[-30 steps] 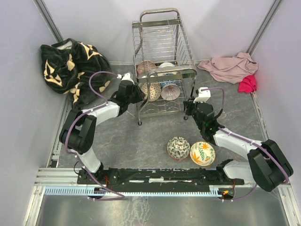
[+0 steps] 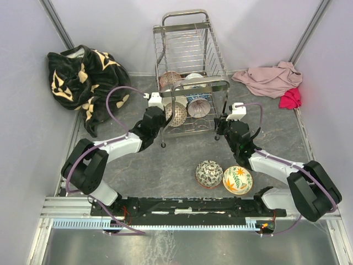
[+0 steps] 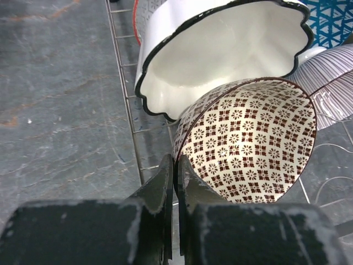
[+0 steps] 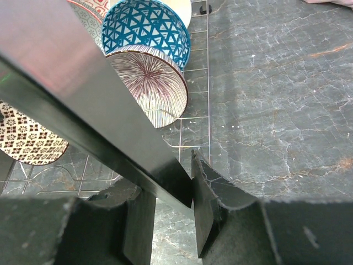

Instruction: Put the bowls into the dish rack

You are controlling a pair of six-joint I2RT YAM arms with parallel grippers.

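Note:
In the metal dish rack [image 2: 187,44] stand several bowls. My left gripper is shut on the rim of a brown-dotted bowl [image 3: 245,143], which sits beside a white scalloped bowl [image 3: 220,49] and a striped bowl [image 3: 336,83]. My right gripper is at the rack's right front post [image 4: 121,127], the metal bar between its fingers; whether they close on it is unclear. A patterned bowl [image 2: 209,174] and a flower-painted bowl [image 2: 237,180] lie on the floor in front of the rack.
A dark blanket [image 2: 85,83] is heaped at the back left, a pink cloth [image 2: 267,78] and a red cloth [image 2: 290,99] at the back right. The floor at front left and centre is clear.
The left arm has swung, its elbow moving forward and its wrist shifting slightly right at the rack's front left. The right arm is nearly unchanged.

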